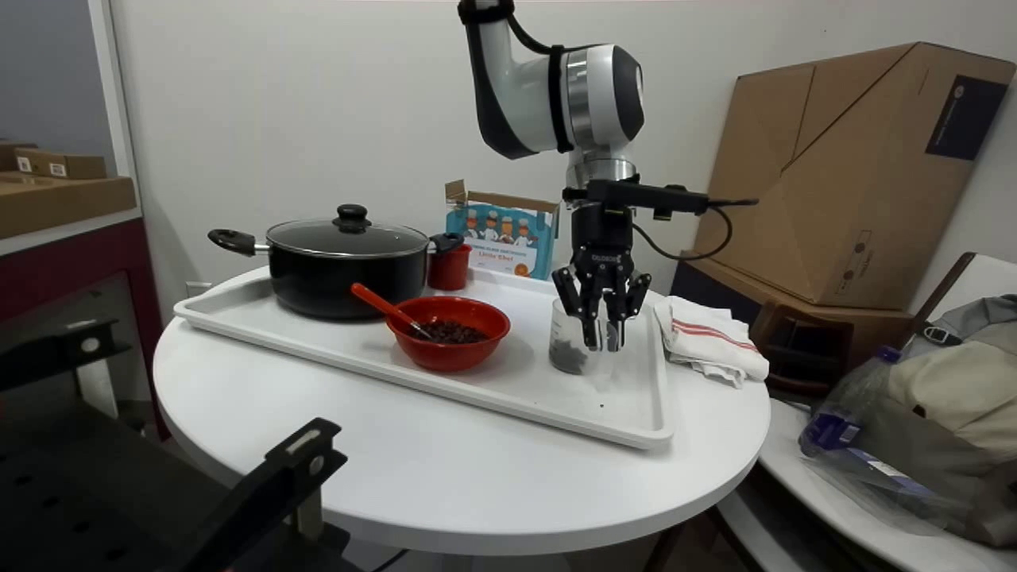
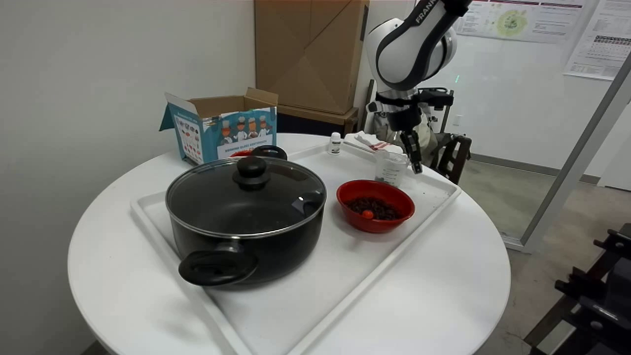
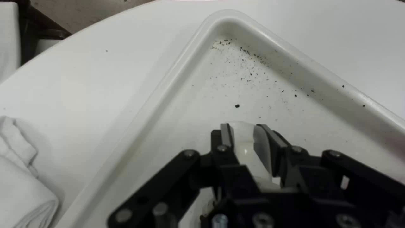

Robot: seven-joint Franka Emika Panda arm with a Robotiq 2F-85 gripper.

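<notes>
A clear measuring cup (image 1: pixel 567 354) with dark bits in its bottom stands upright on the white tray (image 1: pixel 534 410), toward the right end. My gripper (image 1: pixel 601 342) points down at the cup's near right side. In the wrist view, a translucent whitish piece, apparently the cup's handle (image 3: pixel 248 154), lies between the fingers, and the gripper is shut on it. Most of the cup is hidden there by the gripper. Left of the cup, a red bowl (image 1: pixel 448 354) holds dark pieces and a spoon with a red handle (image 1: pixel 377 299).
A lidded black pot (image 1: pixel 348 276) fills the tray's left part. Behind are a red cup (image 1: pixel 449 268), a picture box (image 1: pixel 500 233) and a small white bottle (image 2: pixel 335 144). A folded towel (image 1: pixel 710 338) lies right of the tray. Dark crumbs (image 3: pixel 246 62) dot the tray's corner.
</notes>
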